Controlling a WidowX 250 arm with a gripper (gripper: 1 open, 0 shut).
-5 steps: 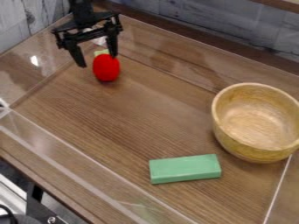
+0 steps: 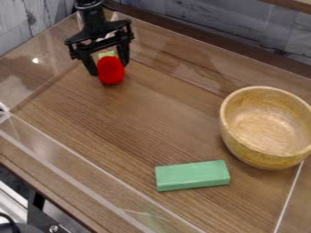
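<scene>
My black gripper [image 2: 101,49] is in the upper left, its fingers spread open over a red rounded object [image 2: 111,71] on the wooden table [image 2: 134,136]. A pale yellow-green item [image 2: 105,55] shows just behind the red object, partly hidden by the fingers. I cannot tell whether the fingers touch either one.
A large tan bowl [image 2: 261,127] stands at the right. A green block [image 2: 192,175] lies at the front right. The middle and left of the table are otherwise clear. Walls line the back and upper left.
The gripper has moved to the right, toward the red object and the pale item. The bowl and green block are unchanged.
</scene>
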